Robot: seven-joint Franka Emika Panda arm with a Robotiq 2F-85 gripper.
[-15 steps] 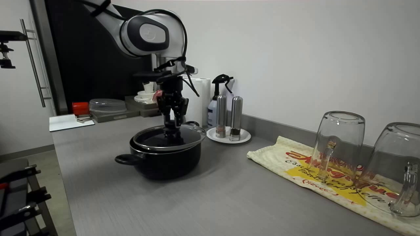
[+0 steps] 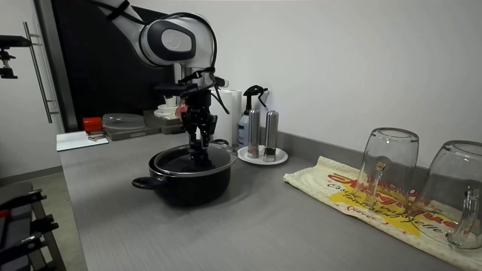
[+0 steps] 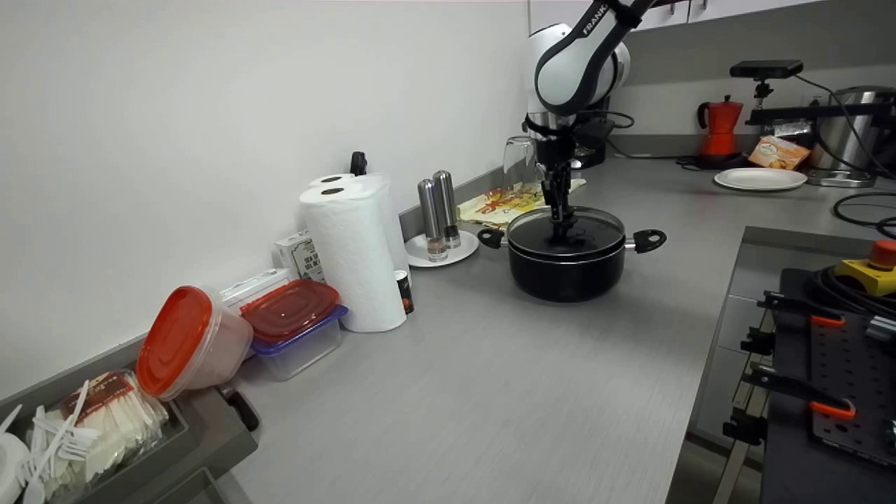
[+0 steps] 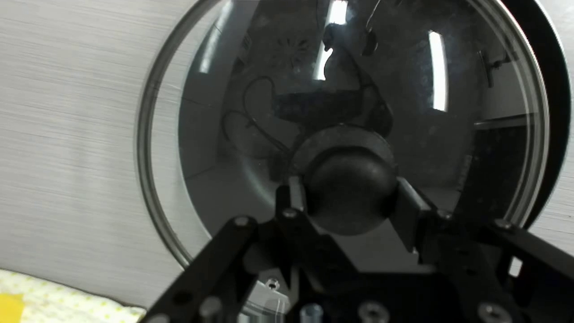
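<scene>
A black pot (image 2: pixel 194 192) with two side handles stands on the counter. Over its mouth is a glass lid (image 2: pixel 174 163) with a metal rim, set off-centre. In exterior view 1 the lid overhangs the pot's right side, and some of the pot's inner wall shows at the left. Whether lid and pot touch all round, I cannot tell. My gripper, pointing down, is shut on the lid's round black knob (image 4: pixel 350 180), one finger on either side. Exterior view 2 has the lid (image 3: pixel 603 228) roughly level above the pot (image 3: pixel 567 278).
Behind the pot, a white plate (image 2: pixel 282 158) carries two steel grinders (image 2: pixel 271 131). Two upturned glass mugs (image 2: pixel 388 156) rest on a patterned cloth (image 2: pixel 311 176) to the right. Paper towel rolls (image 3: pixel 348 252) and plastic containers (image 3: pixel 298 340) line the wall. The counter's front stretch is clear.
My gripper and the lid have shifted very slightly right and toward the camera in exterior view 1. The pot has stayed put, and the knob is still held.
</scene>
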